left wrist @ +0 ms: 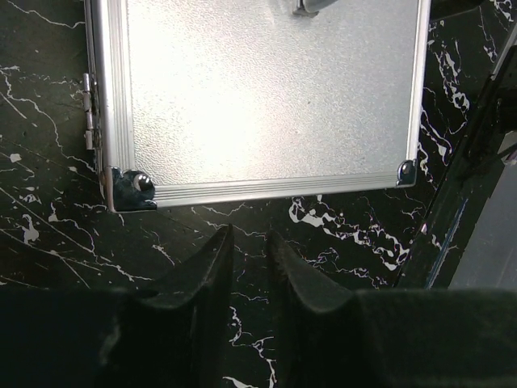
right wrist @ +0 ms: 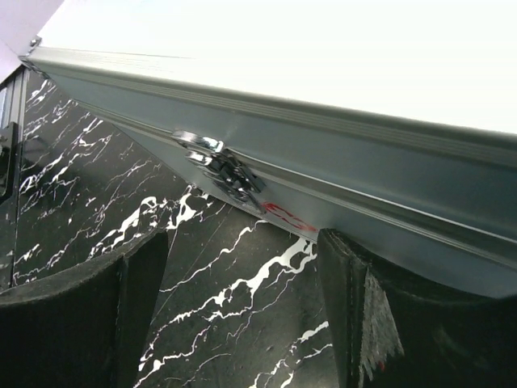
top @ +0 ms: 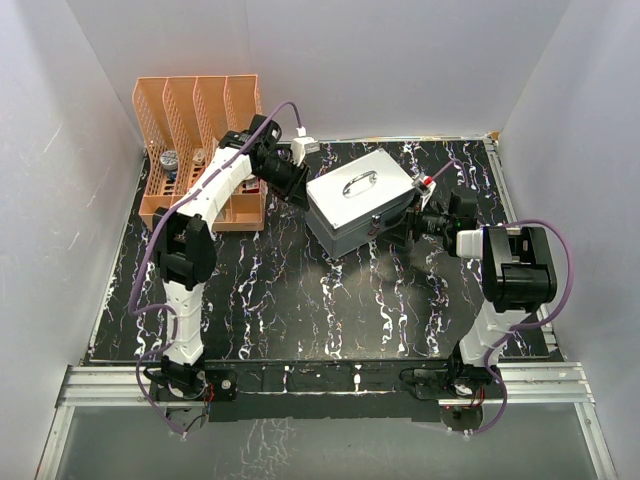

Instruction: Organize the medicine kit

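Observation:
The silver medicine case (top: pixel 345 200) stands closed and turned at an angle, its handle (top: pixel 359 184) on the lid. On its front side is a metal latch (right wrist: pixel 218 166), with a red mark beside it. My left gripper (top: pixel 301 203) is at the case's left end; in the left wrist view its fingers (left wrist: pixel 212 271) are close together just off the lid's edge, with nothing visible in the narrow gap. At the front right, my right gripper is open below the latch. Its right-hand finger (right wrist: pixel 343 267) overlaps the case wall; contact is unclear.
An orange divided rack (top: pixel 200 145) stands at the back left, with several small items in its compartments, including a white-lidded jar (top: pixel 169 160). The dark marbled table (top: pixel 300 310) is clear in front of the case. Grey walls border the area.

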